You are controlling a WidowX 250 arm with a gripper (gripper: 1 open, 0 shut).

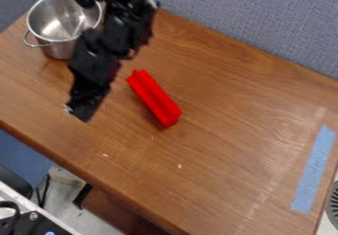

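Note:
The black robot arm reaches down from the top left, its gripper (82, 105) low over the wooden table, left of a red elongated block (154, 99) and not touching it. The gripper looks shut, with nothing visible between its fingers, though the tips are small and dark. A steel pot (55, 20) with wire handles stands behind the arm at the upper left, partly hidden by it.
The wooden table (231, 130) is clear across its right and front parts. A strip of blue tape (314, 168) lies near the right edge. Cables and hardware sit off the table's lower left.

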